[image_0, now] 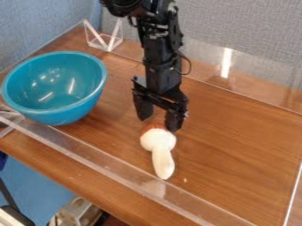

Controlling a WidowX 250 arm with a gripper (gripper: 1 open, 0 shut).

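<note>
A white soft toy [161,152] with a red top lies on the wooden table, right of the teal bowl. The black gripper [160,115] hangs just over the toy's red end, its two fingers spread apart on either side above it; whether they touch the toy cannot be told.
The large teal bowl [53,86] fills the left of the table. A clear plastic bracket [104,35] is at the back left. Clear edging runs along the front and back. The right half of the table [242,141] is bare.
</note>
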